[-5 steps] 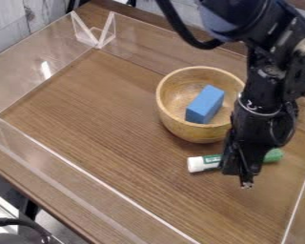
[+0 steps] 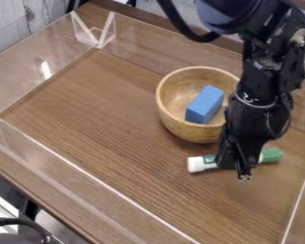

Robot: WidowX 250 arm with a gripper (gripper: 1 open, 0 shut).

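Note:
My black gripper (image 2: 242, 164) hangs at the right over a green-and-white cylindrical object (image 2: 204, 164) that lies on the wooden table. The gripper looks shut, its tip at or just above the object; whether it touches cannot be told. Behind it, a wooden bowl (image 2: 181, 93) holds a blue block (image 2: 205, 102), with the arm covering part of the bowl's right side.
Clear wall panels edge the wooden table (image 2: 98, 129) on the left and back. The table's left half and front are bare. A dark cable or part shows at the bottom left corner.
The gripper has shifted very slightly at the right, near the green-and-white object; the bowl, block and object look unmoved.

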